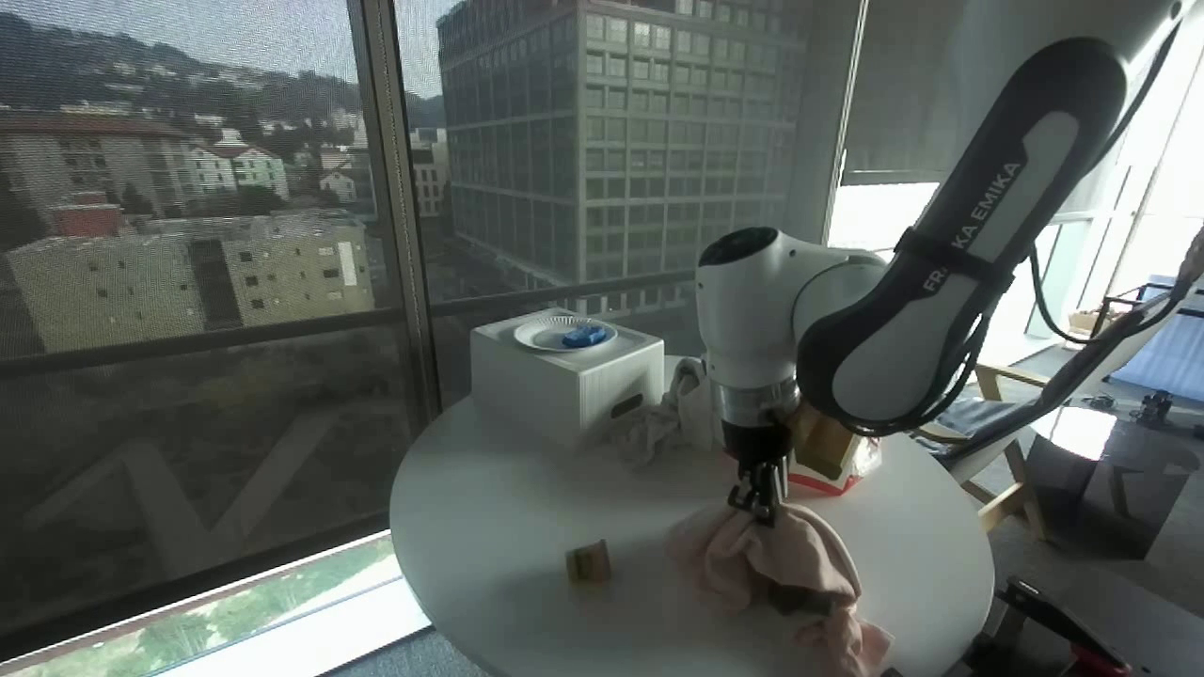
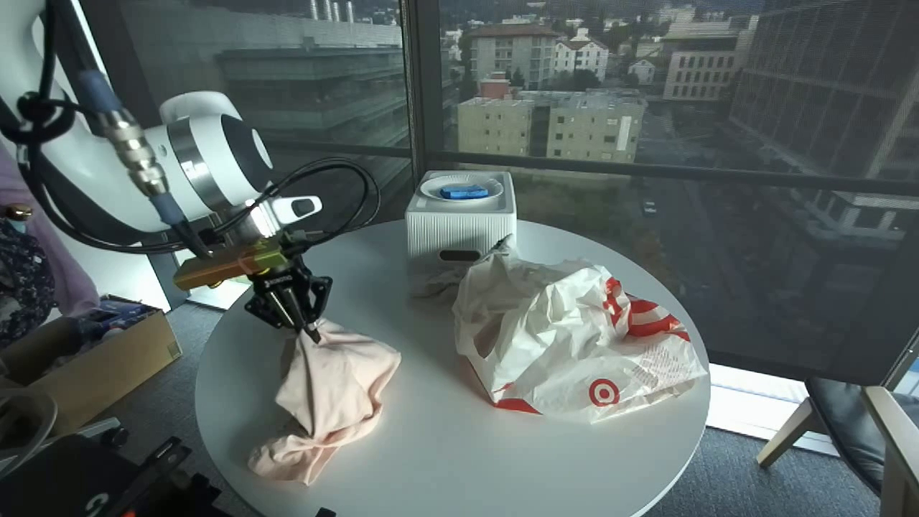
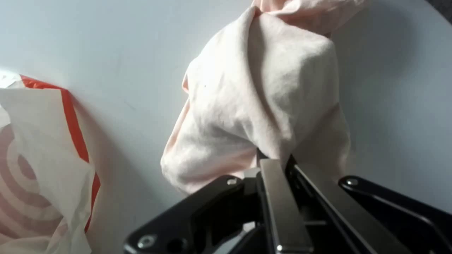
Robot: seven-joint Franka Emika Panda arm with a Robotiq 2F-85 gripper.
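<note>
A pale pink cloth [image 1: 815, 540] lies bunched on the round white table, part of it pulled up into a peak. At that peak my gripper [image 1: 758, 510] is shut on the fabric. In exterior view 2 the cloth [image 2: 340, 379] spreads below the gripper [image 2: 311, 334], with a twisted end toward the table's near left edge. From the wrist, folds of the cloth [image 3: 262, 93] run into the closed fingers [image 3: 283, 203]. Something dark shows beneath the cloth in exterior view 1; what it is I cannot tell.
A small brown block [image 1: 588, 562] sits on the table, left of the cloth. The white plastic bag [image 2: 568, 336] with red marks takes up the right side. At the back, a white box [image 1: 564, 389] carries a plate [image 1: 530, 334] with a blue item [image 1: 584, 337]. Bare table lies between.
</note>
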